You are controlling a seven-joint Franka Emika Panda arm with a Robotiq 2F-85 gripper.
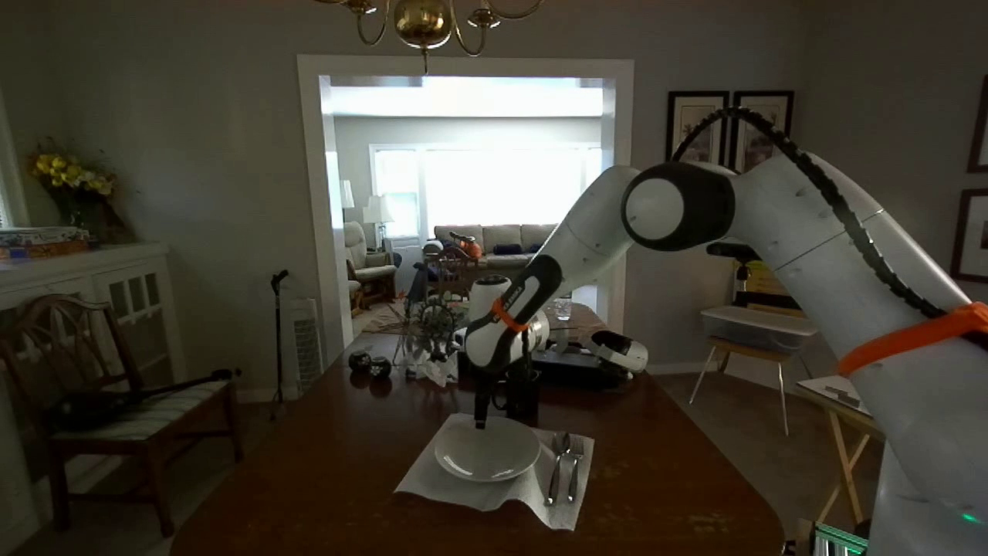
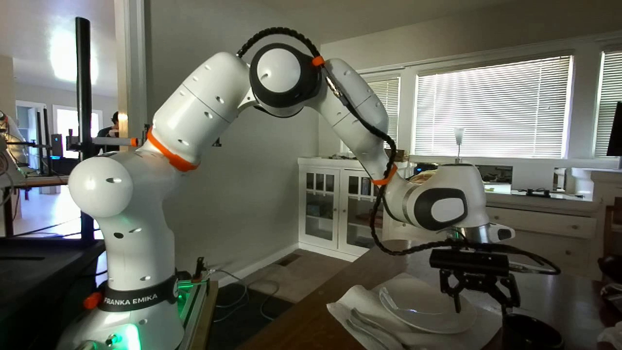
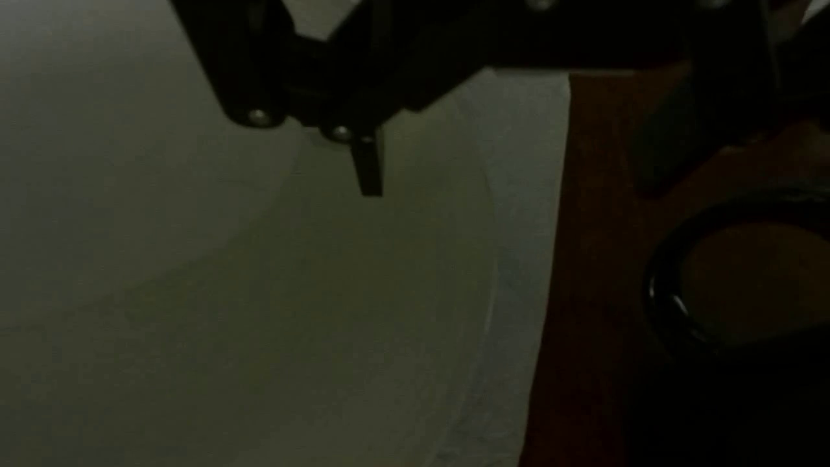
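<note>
My gripper (image 2: 482, 306) points down over the far side of the white plate (image 1: 486, 455), with its fingers apart and nothing visible between them. In the wrist view one finger (image 3: 370, 171) hangs over the plate. The other finger (image 3: 669, 144) is above the dark wood, close to the rim of a black mug (image 3: 663, 292). That mug (image 2: 531, 335) stands just off the napkin (image 1: 442, 493), and the wrist view shows its looped handle. Whether a finger touches the mug, I cannot tell.
A spoon (image 1: 556, 471) and a fork (image 1: 574, 472) lie on the napkin beside the plate. Farther back on the table (image 1: 667, 482) are a black box (image 1: 574, 367), a white headset-like object (image 1: 620, 351) and dark round objects (image 1: 370, 364). The table's front and left are clear.
</note>
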